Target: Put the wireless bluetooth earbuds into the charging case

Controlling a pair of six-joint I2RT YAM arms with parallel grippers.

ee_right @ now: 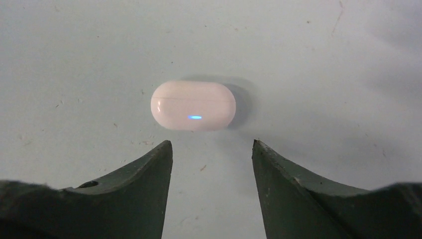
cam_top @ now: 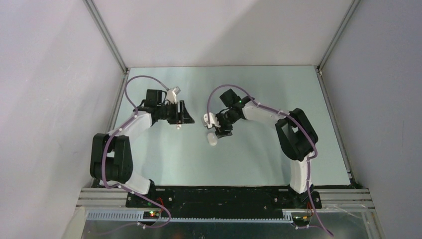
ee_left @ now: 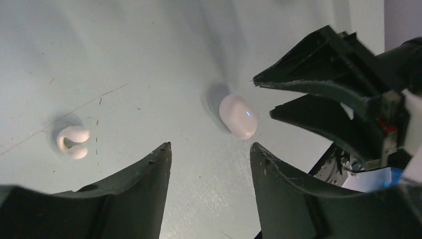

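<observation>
The charging case (ee_right: 193,105), a pale pink oval, lies flat with a closed seam and a small blue light. It sits just beyond the fingertips of my right gripper, which is apart from it with open fingers. My left gripper also has its fingers spread with nothing between them. A small pale C-shaped piece (ee_left: 74,142), seemingly an earbud, rests on the table to the left in the left wrist view; whether it is one bud or two, I cannot tell. From above, a pale bit of it (cam_top: 178,126) shows beside the left gripper.
In the left wrist view, the right gripper's dark fingers (ee_left: 308,87) reach in from the right, close to the case. Purple cables (cam_top: 229,85) loop over both arms. The front and right of the pale table (cam_top: 239,167) are clear.
</observation>
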